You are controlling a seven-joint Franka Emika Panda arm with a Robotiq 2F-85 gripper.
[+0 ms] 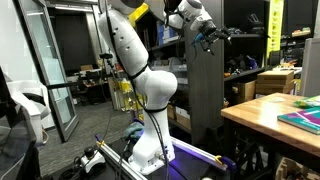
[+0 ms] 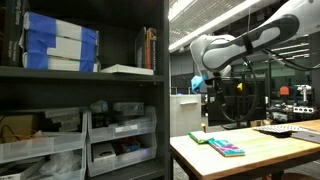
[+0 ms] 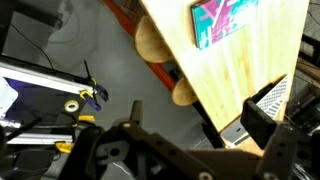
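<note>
High above the floor, in front of the dark shelving, my gripper (image 1: 217,38) hangs from the raised arm. In the wrist view its dark fingers (image 3: 262,128) stand wide apart, with nothing held between them; the gripper is open. A flat pink, green and blue packet (image 3: 218,20) lies on the wooden table (image 3: 222,75), some way beyond the fingers. Exterior view 2 shows the same packet (image 2: 225,147) near the table's edge, with a green item (image 2: 200,137) behind it. The gripper touches neither.
A keyboard-like item (image 2: 275,130) lies farther along the table. Shelves with clear plastic bins (image 2: 120,153) and a blue-and-white box (image 2: 55,43) stand beside it. Round wooden seats (image 3: 152,40) show by the table's edge. Much of the tabletop is bare.
</note>
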